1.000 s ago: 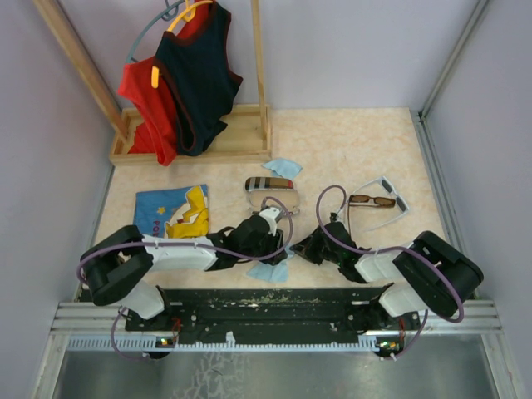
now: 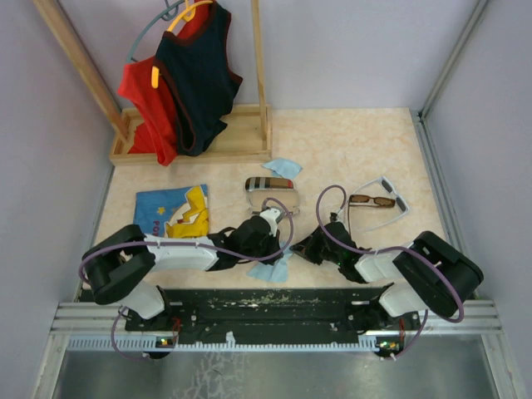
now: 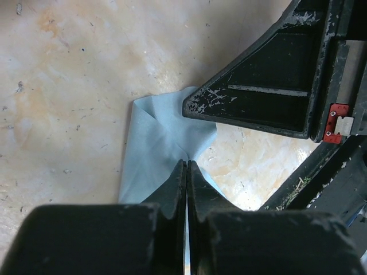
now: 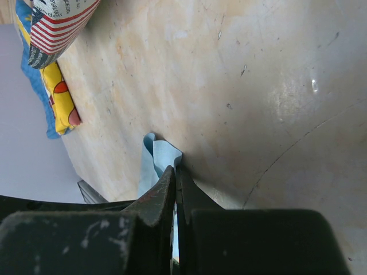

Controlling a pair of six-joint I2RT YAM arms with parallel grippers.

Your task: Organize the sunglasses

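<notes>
A light blue cloth (image 2: 268,271) lies at the front middle under both grippers. My left gripper is shut at the cloth's folded upper part (image 3: 150,143); whether cloth is pinched between its fingers is unclear. My right gripper is shut at the cloth's folded edge (image 4: 163,152), close beside the left one. Brown sunglasses (image 2: 372,200) lie at the right between the open arms of a white pair (image 2: 396,198). A striped case (image 2: 268,182) and a clear-looking item (image 2: 273,198) sit behind the grippers.
A second blue cloth (image 2: 283,166) lies farther back. A blue and yellow pouch (image 2: 162,208) is at the left. Hanging garments (image 2: 191,83) and a wooden rack (image 2: 243,133) fill the back left. The back right of the table is clear.
My left gripper has shifted very slightly at the cloth. Otherwise little visibly differs.
</notes>
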